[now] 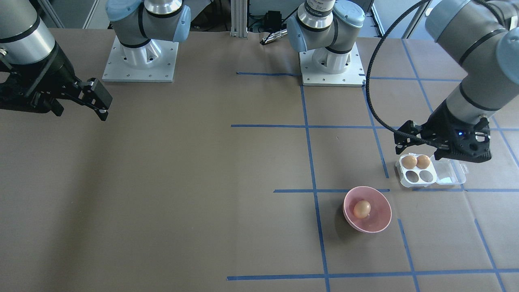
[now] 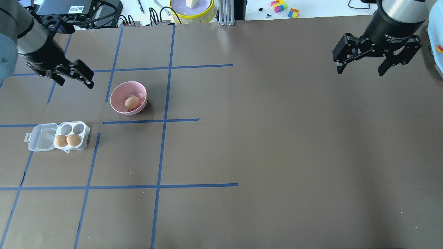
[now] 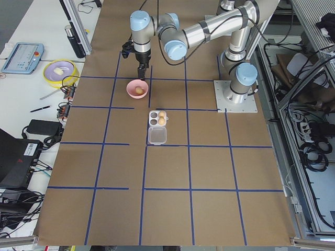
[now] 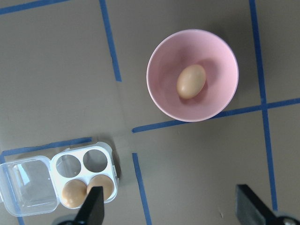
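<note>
A pink bowl (image 1: 382,209) holds one brown egg (image 1: 362,209); the wrist view shows it (image 4: 191,81) lying on the bowl's floor. Beside it, a clear-lidded egg carton (image 4: 63,168) holds two brown eggs (image 4: 74,193) in its four cups, the other two cups empty. My gripper (image 2: 74,83) hangs above the table beside the bowl, raised clear of it, to its left in the top view. In the wrist view its fingers stand wide apart at the bottom edge, open, with table, carton and bowl visible beneath.
Other arms (image 2: 390,37) stand idle at the table's edges. The wide middle of the table (image 2: 282,132) is bare. Beyond the edge lie cables, a yellow-rimmed container (image 2: 193,16) and coloured blocks (image 2: 280,6).
</note>
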